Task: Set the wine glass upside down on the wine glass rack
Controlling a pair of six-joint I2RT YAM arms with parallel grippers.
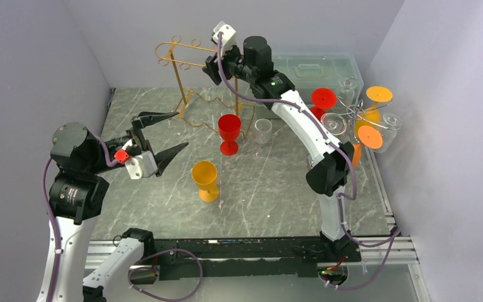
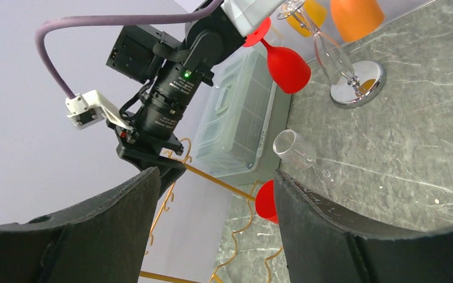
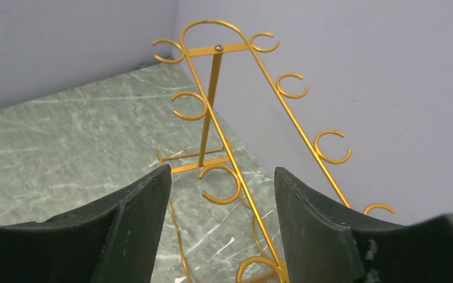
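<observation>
Gold double rails with open loops form the wine glass rack (image 3: 213, 119) at the back left; the loops seen whole in the right wrist view are empty. Over its right part is my right gripper (image 1: 212, 69), its fingers (image 3: 135, 218) apart with no glass between them. In front of the rack, a red glass (image 1: 229, 129) and a clear glass (image 1: 263, 129) stand upright. An orange-yellow glass (image 1: 205, 179) is upright nearer the front. Left of these glasses, my left gripper (image 1: 183, 129) stays wide open and empty.
At the right, a metal carousel stand (image 2: 360, 85) has red, orange, yellow and clear glasses hanging upside down. A lidded translucent green box (image 1: 314, 69) sits at the back, behind the right arm. The front right tabletop (image 1: 277, 195) is clear.
</observation>
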